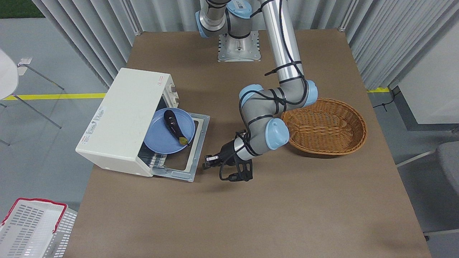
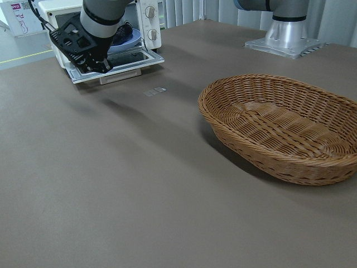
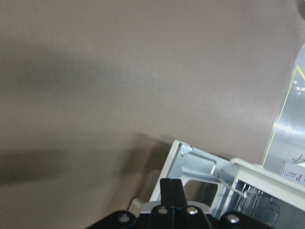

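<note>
A white toaster oven [image 1: 116,120] stands on the brown table with its glass door [image 1: 195,150] lowered. A blue plate [image 1: 157,133] carrying a dark eggplant [image 1: 172,124] rests on the slid-out rack at the oven's opening. My gripper [image 1: 207,162] hangs just right of the lowered door, in front view. In the wrist view its black fingers [image 3: 167,191] are together over the door's edge, shut, with nothing seen between them.
A wicker basket [image 1: 325,129] sits right of the arm. The table's front half [image 1: 258,219] is clear. A white crate with a red rim [image 1: 34,228] stands on the floor at lower left.
</note>
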